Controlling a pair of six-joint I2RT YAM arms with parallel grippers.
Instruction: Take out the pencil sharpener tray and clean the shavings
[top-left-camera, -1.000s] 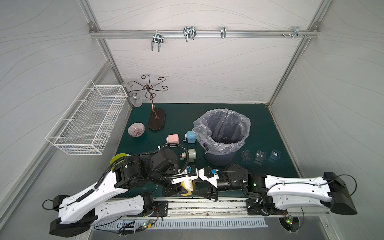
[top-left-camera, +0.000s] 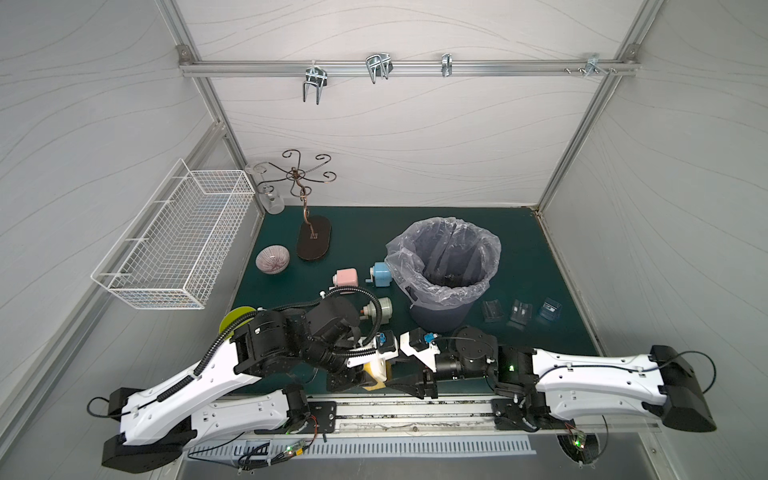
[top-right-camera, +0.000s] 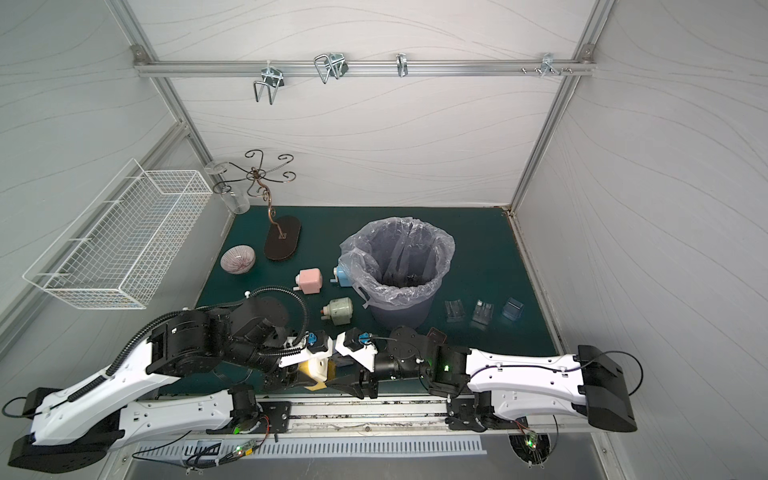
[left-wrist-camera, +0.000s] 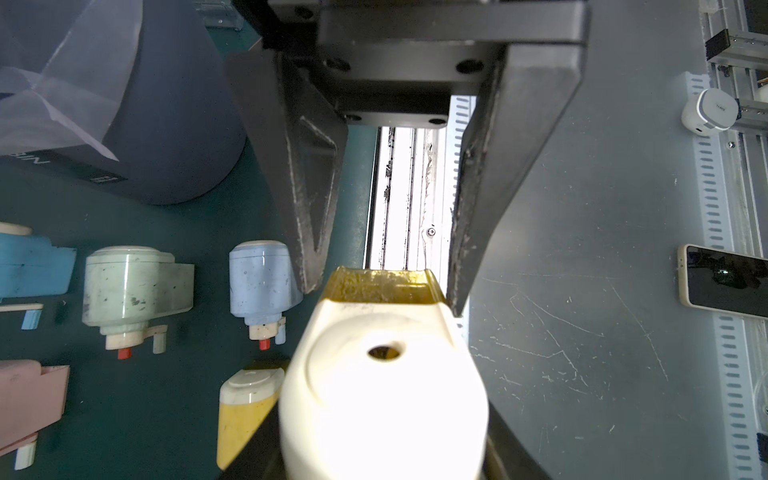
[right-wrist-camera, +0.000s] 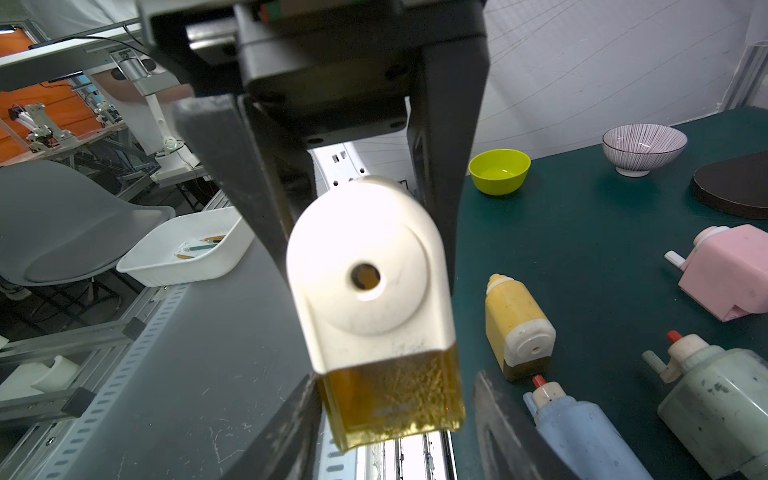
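A white-and-amber pencil sharpener, also seen in the right wrist view (right-wrist-camera: 360, 248), is held low over the front edge, with my left gripper (top-left-camera: 361, 376) shut on it. My right gripper (top-left-camera: 412, 376) faces it from the right, part open, its fingertips at the amber tray end in the left wrist view; whether they grip it is unclear. A yellow sharpener (right-wrist-camera: 516, 320), pale blue one (left-wrist-camera: 260, 288), green one (top-left-camera: 376, 310) and pink one (top-left-camera: 345, 278) rest on the mat.
A lined bin (top-left-camera: 444, 300) stands behind the right arm, with several clear trays (top-left-camera: 520, 312) to its right. A bright blue sharpener (top-left-camera: 380, 274), striped bowl (top-left-camera: 272, 259), yellow-green bowl (right-wrist-camera: 499, 172) and metal stand (top-left-camera: 312, 244) are on the mat. A wire basket (top-left-camera: 172, 240) hangs left.
Almost nothing differs in the top left view; both arms stay in place at the held sharpener, with at most a very slight shift.
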